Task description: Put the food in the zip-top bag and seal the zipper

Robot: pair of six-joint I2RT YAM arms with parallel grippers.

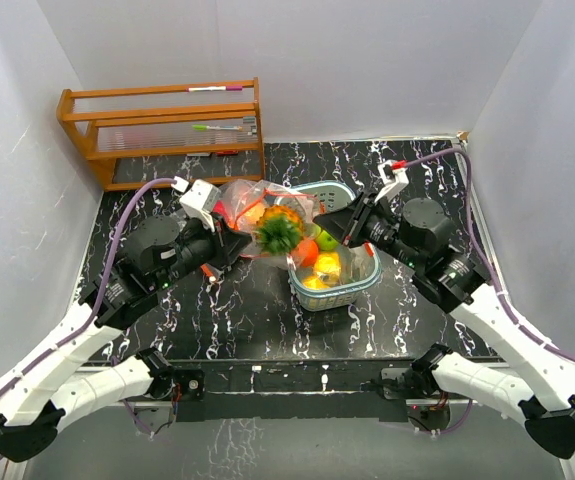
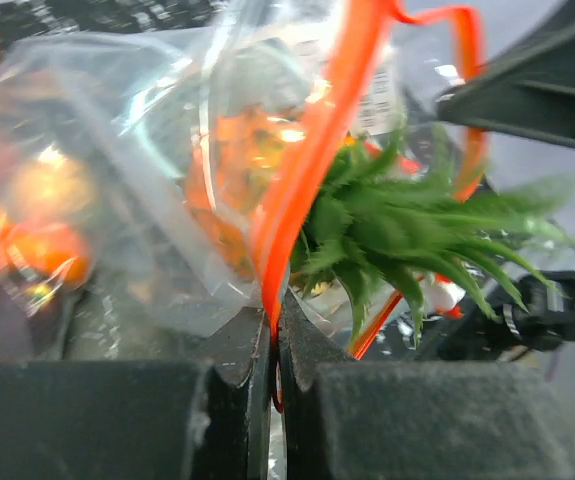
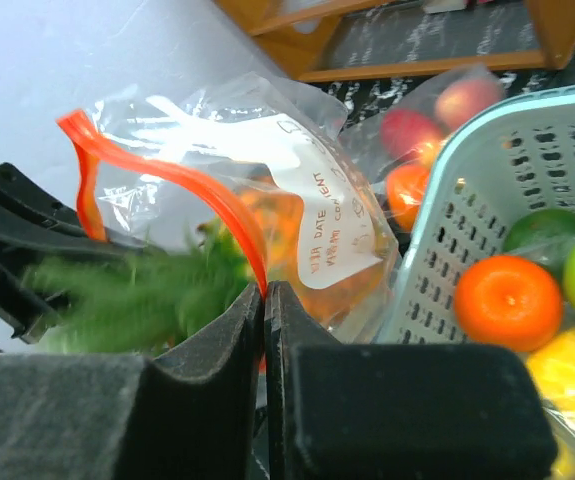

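Note:
The clear zip top bag (image 3: 337,215) hangs between my grippers, its orange zipper edge (image 2: 312,165) spread open. Orange food (image 3: 279,228) is inside, and its green leaves (image 1: 280,232) stick out through the mouth. My left gripper is shut on one side of the bag's orange edge, a thin strip showing between its fingers. On the opposite side, my right gripper is shut on the same edge. Seen from above, the left gripper (image 1: 239,245) and right gripper (image 1: 322,225) stand either side of the leaves.
A pale green basket (image 1: 329,297) sits just right of the bag, with an orange fruit (image 3: 507,302), a green one and bagged yellow food inside. Behind the bag lies another clear bag with red and orange fruit (image 3: 410,133). A wooden rack (image 1: 172,115) stands at back left.

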